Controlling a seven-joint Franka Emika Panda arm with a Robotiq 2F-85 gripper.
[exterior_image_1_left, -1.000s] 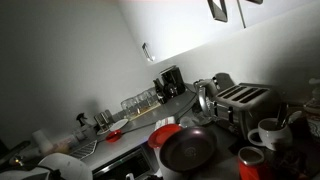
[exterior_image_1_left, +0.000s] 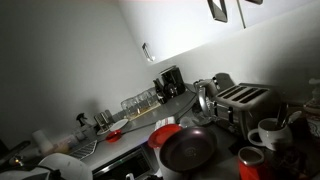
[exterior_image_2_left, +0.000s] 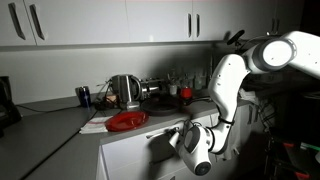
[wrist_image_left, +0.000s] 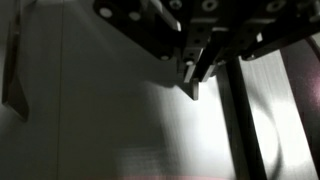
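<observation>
My gripper is shut in the wrist view, before a pale, flat cabinet or drawer front (wrist_image_left: 110, 110). A small light piece (wrist_image_left: 194, 91), which looks like the end of a handle, shows at its fingertips; most of the grip is hidden by the dark fingers. Farther left on that front stands another metal handle (wrist_image_left: 14, 80). In exterior view 2 the white arm (exterior_image_2_left: 225, 85) reaches down to the cabinet fronts (exterior_image_2_left: 125, 157) below the counter, its wrist (exterior_image_2_left: 197, 150) close to them. Exterior view 1 does not clearly show the fingers.
On the counter above are a dark pan (exterior_image_1_left: 188, 148), a red plate (exterior_image_2_left: 126, 121), a toaster (exterior_image_1_left: 245, 102), a red-lidded jar (exterior_image_1_left: 252, 163) and a white mug (exterior_image_1_left: 271, 133). A dark strip (wrist_image_left: 246, 125) runs along the front's edge.
</observation>
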